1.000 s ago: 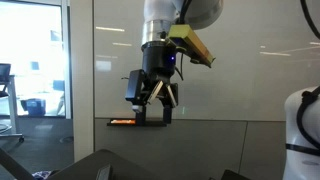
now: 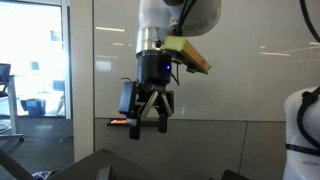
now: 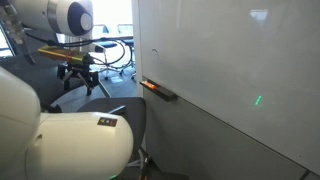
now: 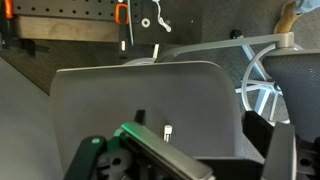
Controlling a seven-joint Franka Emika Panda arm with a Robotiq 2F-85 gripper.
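My gripper (image 2: 150, 123) hangs open, fingers down, in front of the whiteboard (image 2: 230, 70). In the second exterior view the gripper (image 3: 79, 82) is at the left, above a dark chair. The wrist view looks down on the grey chair seat (image 4: 110, 95), with one dark finger (image 4: 88, 158) at the lower left and the other finger (image 4: 273, 142) at the lower right. A small white, marker-like object (image 4: 168, 131) lies on the seat between them, some way below. Its lower part is partly hidden by a greenish block of the gripper.
A ledge (image 3: 158, 91) with something orange on it runs along the whiteboard's lower edge. The wrist view also shows a work surface with an orange-handled tool (image 4: 122, 16) at the top, and a metal chair frame (image 4: 262, 68) at the right.
The gripper has come down and slightly left in the first exterior view, and its tilt has changed a little. The chair and whiteboard have stayed put.
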